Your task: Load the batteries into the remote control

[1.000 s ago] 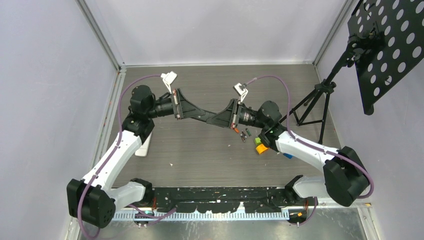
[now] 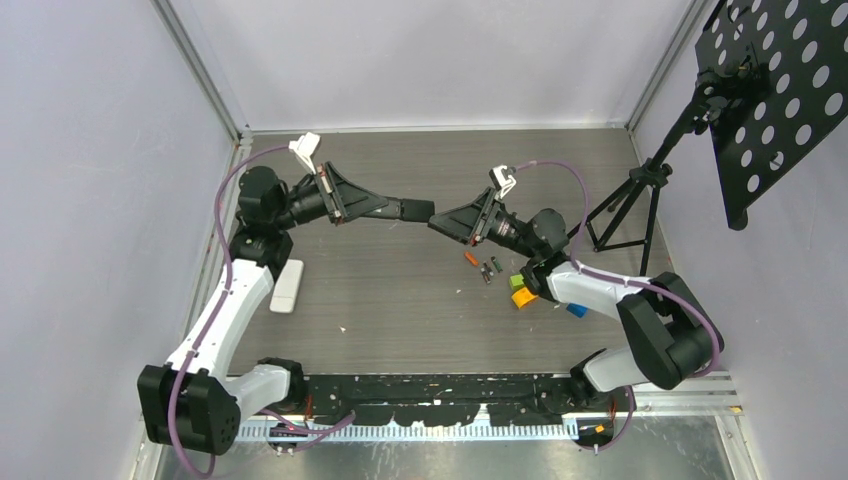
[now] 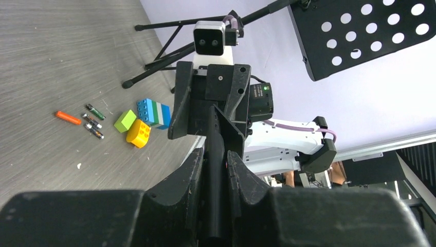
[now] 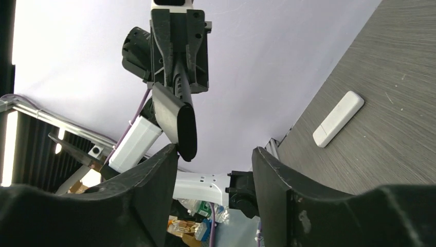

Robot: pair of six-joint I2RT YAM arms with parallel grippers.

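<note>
My left gripper (image 2: 378, 206) is shut on the black remote control (image 2: 415, 210), which points right toward my right gripper (image 2: 445, 224). In the right wrist view the remote's end (image 4: 175, 118) sits just beyond the right gripper's fingers, which are parted with nothing between them. Several small batteries (image 3: 93, 132) lie on the floor with an orange cylinder (image 3: 68, 117), below and right of the grippers in the top view. A white flat remote-like piece (image 2: 287, 286) lies at the left, under the left arm.
Green (image 3: 125, 120), yellow (image 3: 138, 135) and blue (image 3: 146, 110) blocks lie right of the batteries. A black tripod with a perforated panel (image 2: 775, 110) stands at the right. The floor's middle and back are clear.
My left gripper has drawn back leftward with the black remote. My right gripper has shifted slightly and is now apart from the remote's end, its fingers parted.
</note>
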